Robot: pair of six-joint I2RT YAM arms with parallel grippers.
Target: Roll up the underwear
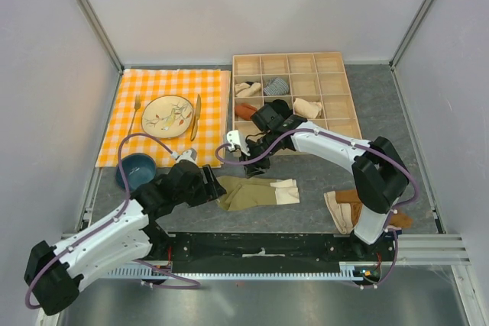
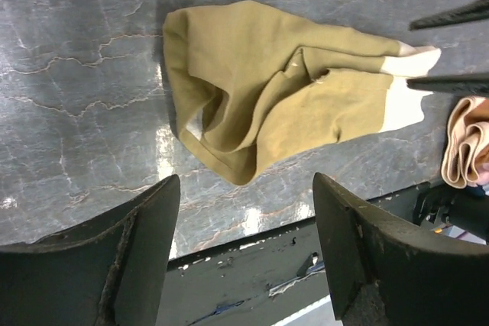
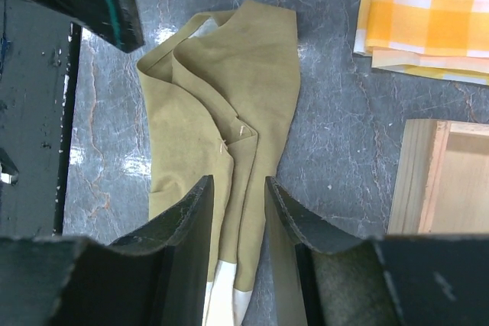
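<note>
The olive underwear (image 1: 252, 196) with a white waistband (image 1: 287, 192) lies on the dark table, its left part folded in over itself in the left wrist view. At its left end stands my left gripper (image 1: 219, 186), open, with its fingertips spread wide and the cloth visible beyond them. My right gripper (image 1: 257, 169) is over the far edge of the cloth. In the right wrist view the right gripper's fingers (image 3: 200, 204) are apart, narrower than the left's, with underwear (image 3: 252, 74) below and nothing gripped. Whether any fingertip touches the fabric cannot be told.
The compartment box (image 1: 336, 85) with several rolled garments stands behind. To the left are a plate (image 1: 167, 117) on a checkered cloth (image 1: 114, 139) and a blue bowl (image 1: 137, 171). Folded brown and beige cloths (image 1: 344, 211) lie right. Bare table separates them from the underwear.
</note>
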